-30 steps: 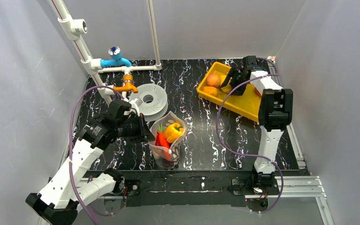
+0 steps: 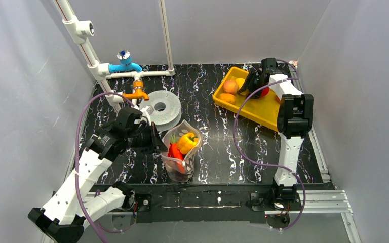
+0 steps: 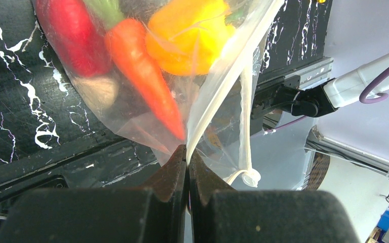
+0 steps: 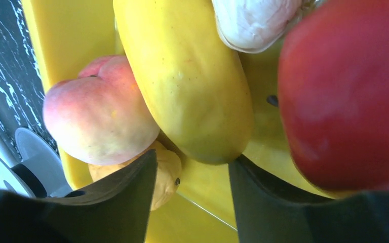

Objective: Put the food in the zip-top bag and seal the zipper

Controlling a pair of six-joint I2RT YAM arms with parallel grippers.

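Note:
The clear zip top bag [image 2: 181, 171] stands with its mouth open, holding a yellow pepper [image 3: 187, 38], a carrot [image 3: 144, 76], a red item [image 3: 76, 38] and a tan item [image 3: 95, 92]. My left gripper is shut on the bag's rim [image 3: 218, 91]. Over the yellow tray [image 2: 263, 118], my right gripper is open. A yellow mango-like fruit [image 4: 187, 81] lies just beyond its fingertips, one tip close to the fruit's end; contact is unclear. In the same tray are a peach [image 4: 101, 111], an orange-yellow item [image 4: 164, 172], a red item [image 4: 344, 96] and a whitish bulb [image 4: 256, 20].
A grey roll [image 2: 160, 107] lies behind the bag, below an orange tap [image 2: 137, 92] on white pipes. Dark marbled counter [image 2: 218, 147] is bare between bag and tray. A purple cable [image 2: 235, 132] arcs over the tray.
My right gripper has shifted slightly towards the tray's back, uncovering a red item beside it. The left arm and the bag have stayed still.

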